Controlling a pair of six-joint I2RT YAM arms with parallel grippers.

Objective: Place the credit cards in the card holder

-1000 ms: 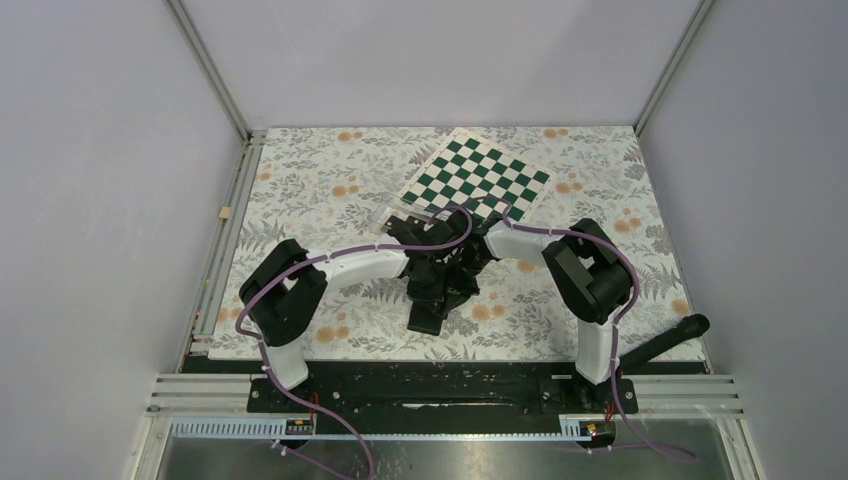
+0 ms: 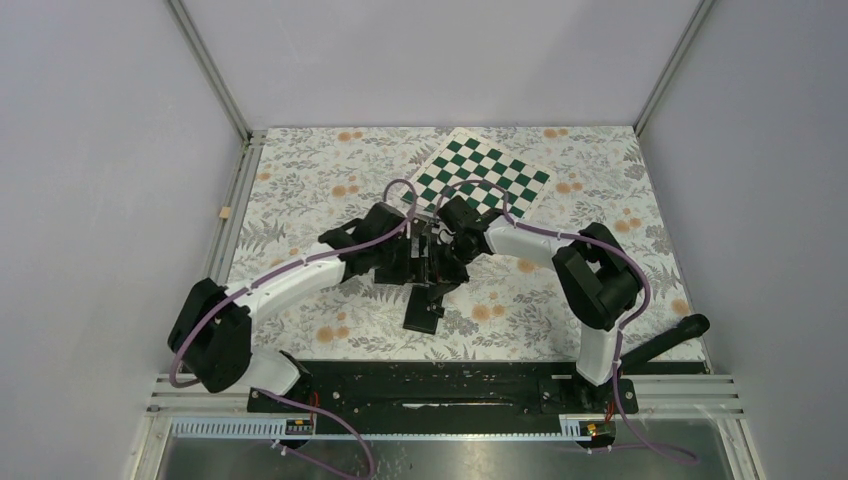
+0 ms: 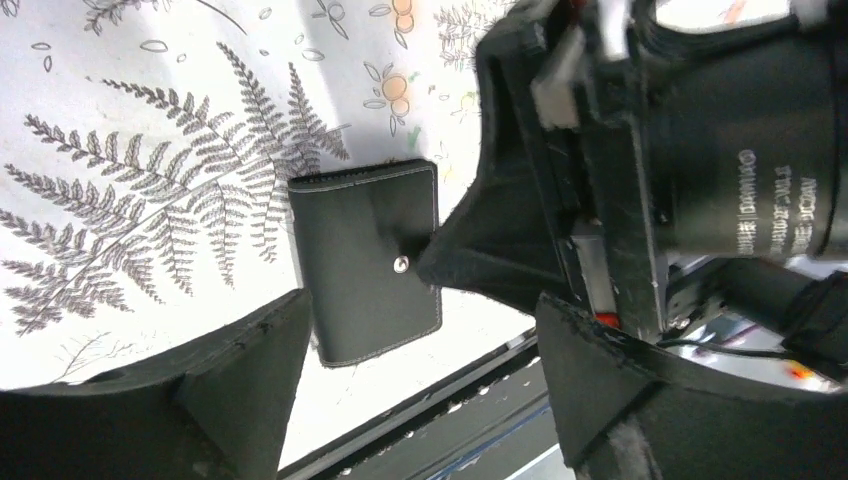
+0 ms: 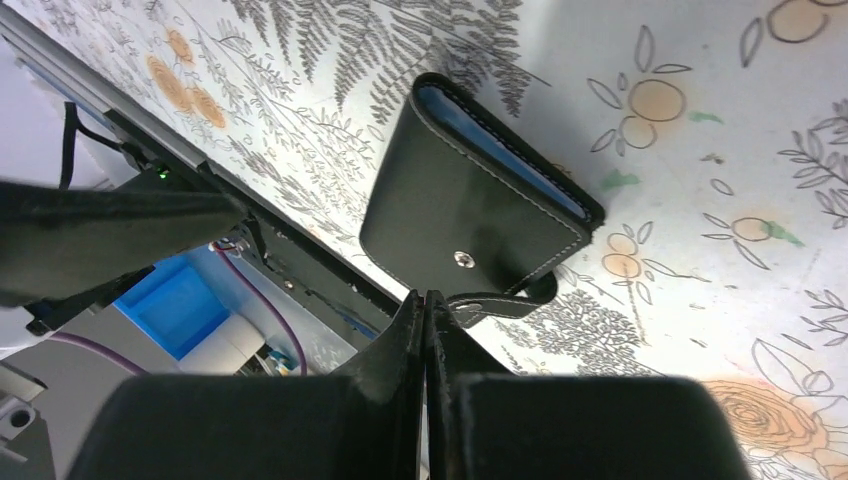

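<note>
The black card holder [image 2: 421, 311] lies flat on the patterned cloth near the table's front edge. A stitched edge and a silver snap show on the holder [image 3: 365, 265] in the left wrist view. Blue shows in the open top edge of the holder [image 4: 480, 190]; whether that is a card or lining, I cannot tell. My left gripper is above the holder with its fingers spread and empty. Shut, my right gripper has its tips over the holder's strap side, nothing visible between them. A strap [image 4: 500, 305] curls beside those tips. I see no loose credit card.
Behind the arms lies a green-and-white checkered board [image 2: 485, 170]. A dark cylindrical object [image 2: 665, 340] rests at the front right corner. Both arms crowd together over the table's middle; the far left of the cloth is clear.
My left arm has pulled back to the left and away from the holder, uncovering more of it. My right arm has shifted slightly, and its gripper stays near the holder.
</note>
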